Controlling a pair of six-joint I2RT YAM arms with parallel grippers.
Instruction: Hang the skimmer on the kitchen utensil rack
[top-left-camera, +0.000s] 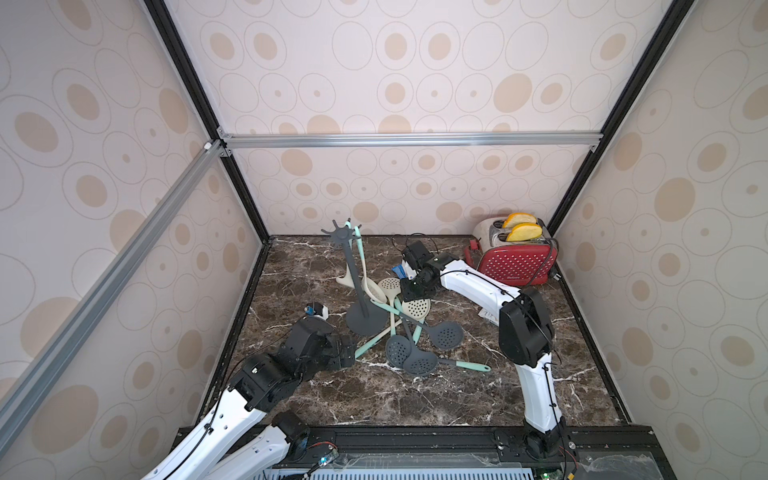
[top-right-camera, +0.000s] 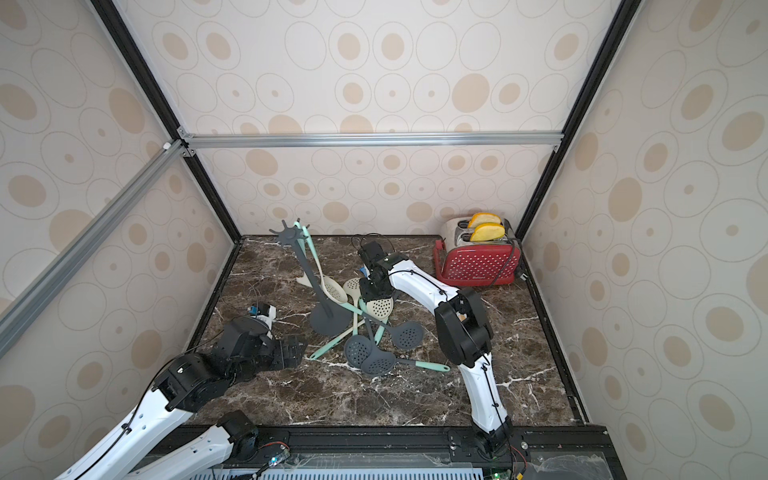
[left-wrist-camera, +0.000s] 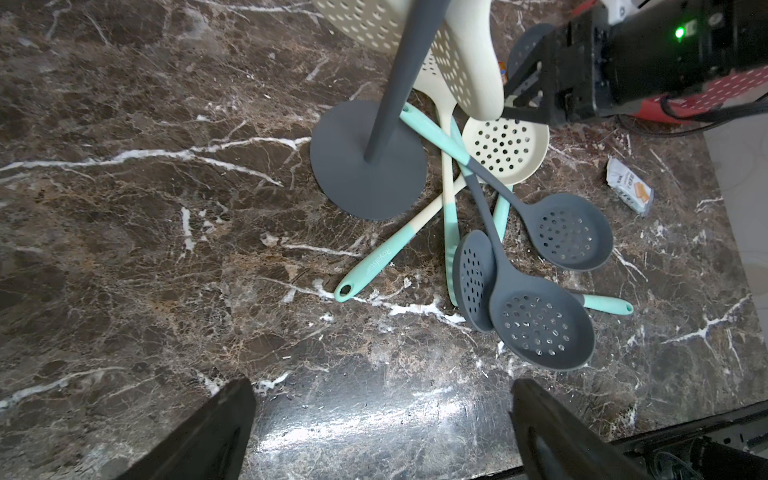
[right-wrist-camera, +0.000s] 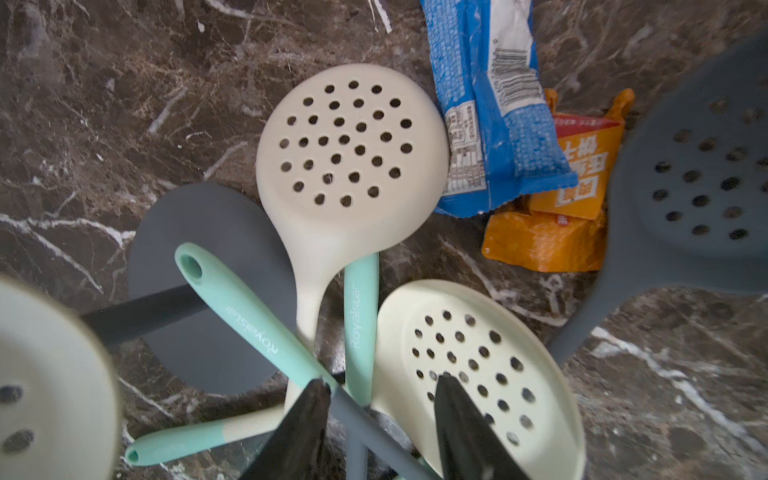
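A dark utensil rack (left-wrist-camera: 368, 188) stands on the counter with cream skimmers (top-left-camera: 368, 288) hanging from it. Loose skimmers lie crossed beside it, grey ones (left-wrist-camera: 541, 320) and cream ones (right-wrist-camera: 352, 144). My right gripper is low over the pile, part open around the grey-and-mint handle (right-wrist-camera: 240, 312) of a crossed skimmer; whether it touches cannot be told. My left gripper stands open at the front left, above bare counter.
A red toaster (top-left-camera: 512, 264) with yellow slices is at the back right. Blue (right-wrist-camera: 496, 120) and orange (right-wrist-camera: 544, 240) snack packets lie behind the pile. The left and front counter is clear.
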